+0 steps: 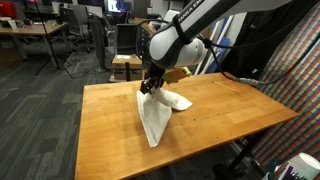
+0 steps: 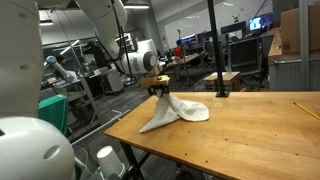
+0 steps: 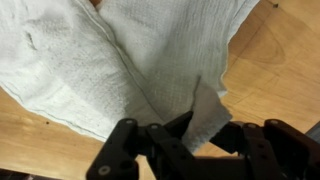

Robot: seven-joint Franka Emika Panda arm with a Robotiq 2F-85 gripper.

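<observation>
A white cloth (image 1: 154, 120) is lifted into a peak, with its lower parts still spread over the wooden table. My gripper (image 1: 152, 86) is shut on a pinched fold of it, above the tabletop. In exterior view 2 the cloth (image 2: 178, 108) slopes down from the gripper (image 2: 158, 89) to the table on both sides. The wrist view shows a bunched tip of the cloth (image 3: 207, 112) standing between the dark fingers, while the rest of the cloth (image 3: 165, 45) fans out in folds beyond them.
Bare wooden tabletop (image 1: 105, 125) surrounds the cloth, with wide free room to the right in exterior view 2. A thin yellow stick (image 2: 306, 108) lies near the table's far right there. Chairs and desks stand off the table.
</observation>
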